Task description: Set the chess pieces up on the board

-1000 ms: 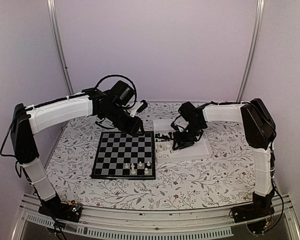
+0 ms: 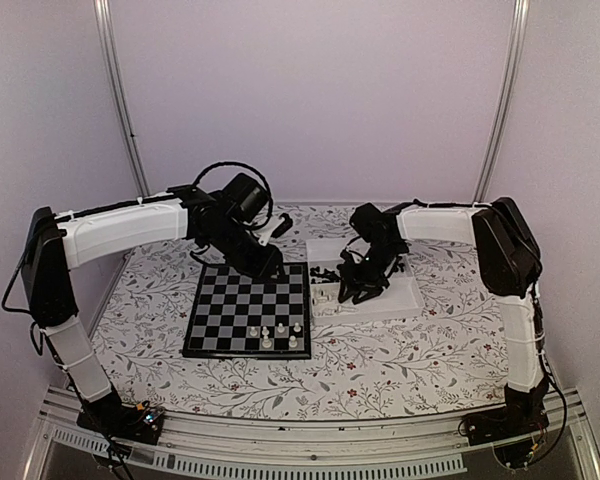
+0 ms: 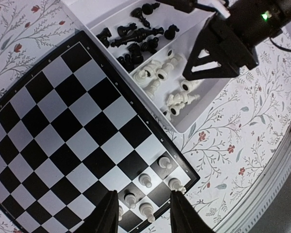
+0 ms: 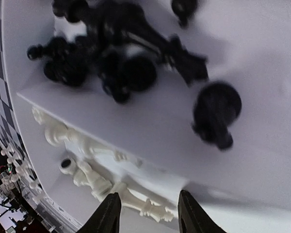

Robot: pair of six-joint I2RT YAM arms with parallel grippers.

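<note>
The chessboard [image 2: 240, 305] holds several white pieces [image 3: 145, 180] near its front right. My left gripper hangs above the board with its fingers apart and nothing visible between them. To the right, the white piece tray has black pieces [image 3: 136, 38] in its back compartment and white pieces [image 4: 143, 204] in the front one. My right gripper is low over that tray, fingers open, just above the white pieces' compartment, beside the divider; the right wrist view is blurred.
The tray [image 2: 410, 305] sits against the board's right edge. The flowered table [image 2: 430, 370] is clear in front and at both sides. Walls [image 2: 560, 200] close in the back and sides.
My right gripper has shifted slightly left from where it was about a second ago. The left arm has moved slightly downward. The pieces on the board look unchanged.
</note>
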